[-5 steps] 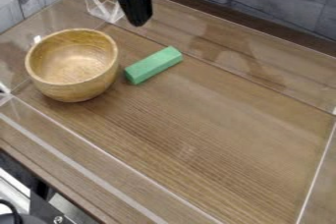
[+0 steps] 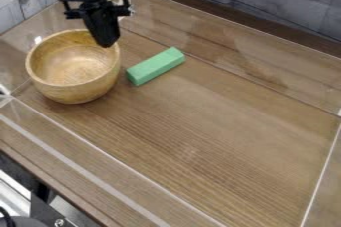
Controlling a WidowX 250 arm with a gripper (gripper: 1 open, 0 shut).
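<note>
A black gripper (image 2: pixel 100 36) reaches down from the top of the view to the back rim of a wooden bowl (image 2: pixel 72 84), at the left. It looks shut, and nothing clearly shows between its fingers. A green block (image 2: pixel 155 65) lies on the table just right of the bowl, apart from the gripper.
The wooden table (image 2: pixel 240 131) is clear across the right and front. Its left edge shows a dark gap at the lower left, with cables and hardware beyond.
The gripper has moved left and down toward the back of the bowl. The bowl and green block look unmoved.
</note>
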